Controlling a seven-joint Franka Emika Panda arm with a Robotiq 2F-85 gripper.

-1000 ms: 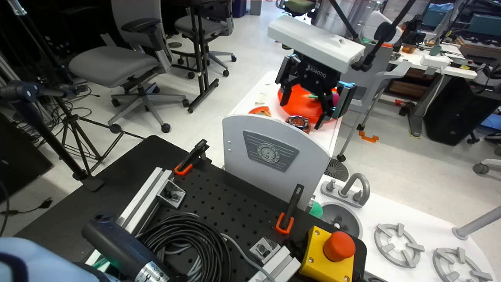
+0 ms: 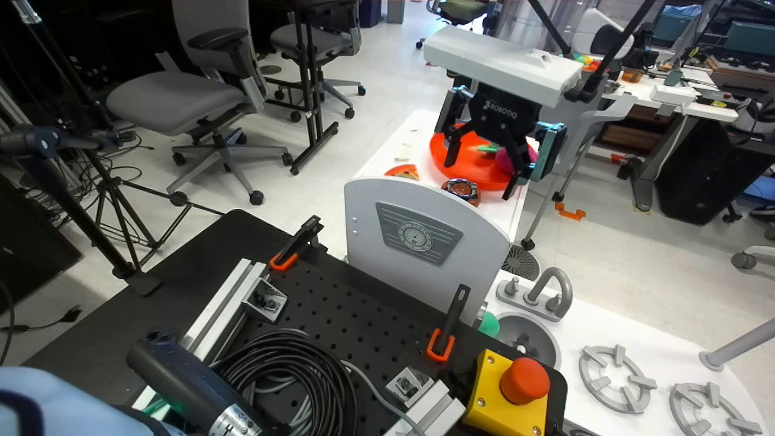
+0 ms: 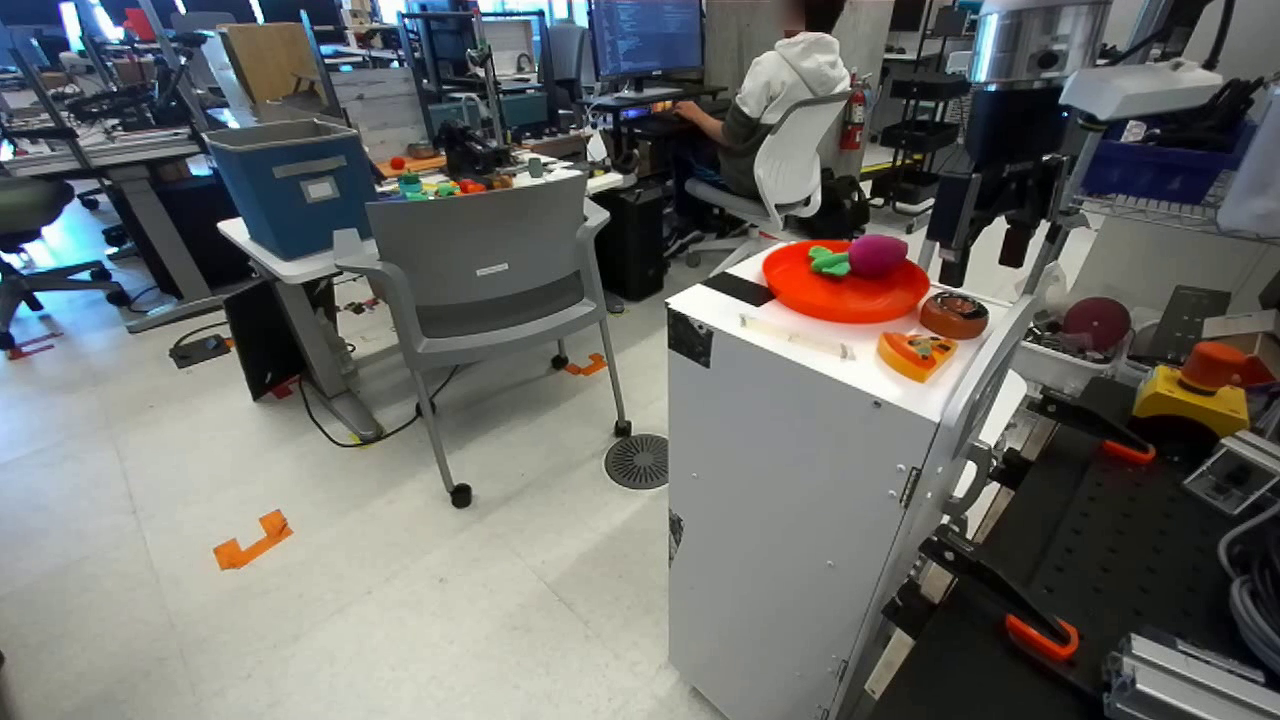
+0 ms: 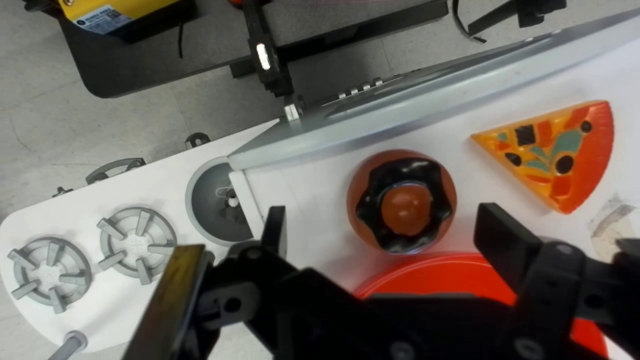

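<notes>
My gripper is open, its black fingers spread wide over the white counter with nothing between them. In the wrist view a toy donut (image 4: 407, 207), brown with black icing, lies within the span of the fingertips, lower than they are. A toy pizza slice (image 4: 555, 153) rests to its right. The red plate (image 4: 432, 273) is partly hidden by the gripper there. In the second exterior view that plate carries a purple toy (image 3: 877, 254) vegetable with green leaves (image 3: 829, 260). The donut (image 3: 955, 314) sits beside the plate on the counter.
A grey upright panel (image 2: 421, 218) borders the counter on the table side. Beyond it are a toy sink (image 2: 520, 338) and burners (image 2: 617, 378). The black table holds clamps (image 2: 450, 323), cables and a yellow box with a red button (image 2: 525, 380).
My gripper has shifted a little to the right in exterior view 1, uncovering more of the purple toy. Its fingers stay open, and the toys have not moved.
</notes>
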